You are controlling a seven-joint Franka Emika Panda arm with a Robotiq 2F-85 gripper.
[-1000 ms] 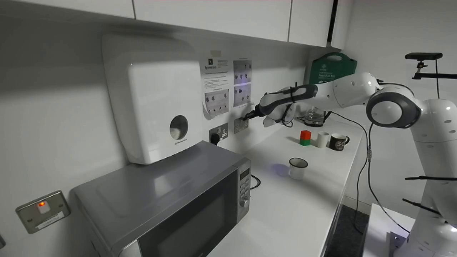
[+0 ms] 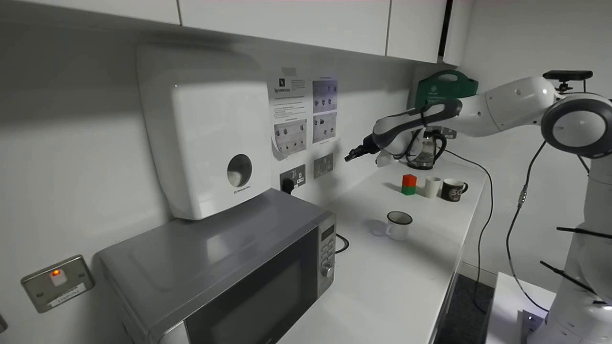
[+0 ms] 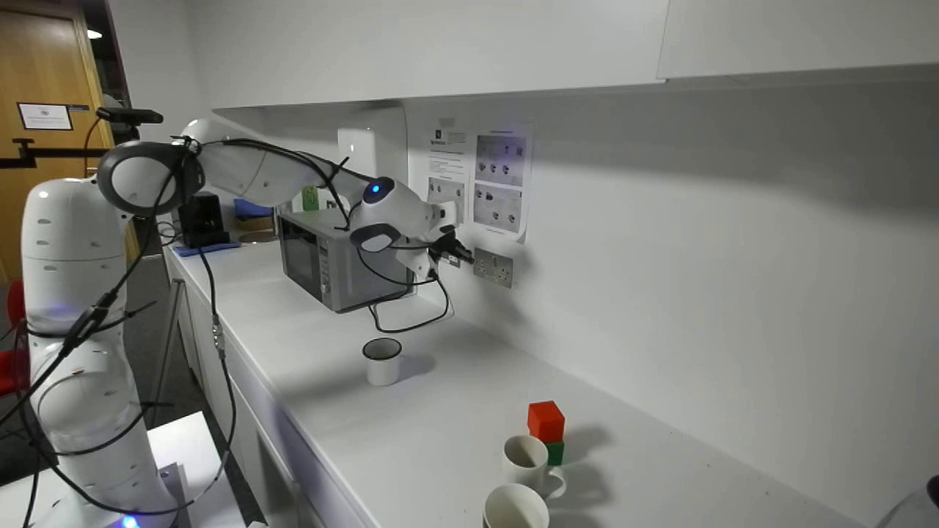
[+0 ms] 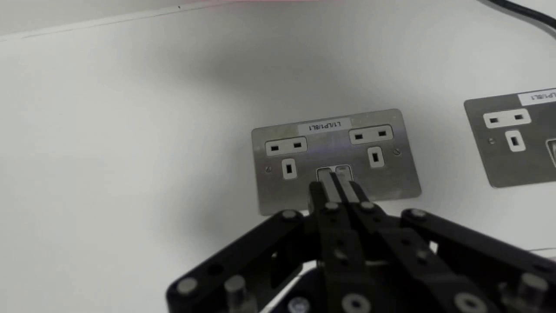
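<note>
Two fingers pressed together, my gripper is shut with nothing showing between them. In the wrist view its tips overlap the lower middle of a metal double socket plate (image 4: pixel 328 146), hiding part of the two small switches (image 4: pixel 342 169). Exterior view 1 has the gripper (image 2: pixel 348 157) hanging in the air, apart from the wall and to the right of the socket plate (image 2: pixel 322 165). Both outlets of that plate are empty.
A second socket plate (image 2: pixel 293 177) with a black plug sits closer to the microwave (image 2: pixel 229 241). On the counter stand a white mug (image 2: pixel 398 226), stacked red and green blocks (image 2: pixel 409 181) and two more mugs. Cupboards (image 2: pixel 287 23) hang overhead.
A second ago the gripper's tips were at the socket plate on the wall. The arm has since drawn back from the wall, rightward in exterior view 1. The counter items have not moved.
</note>
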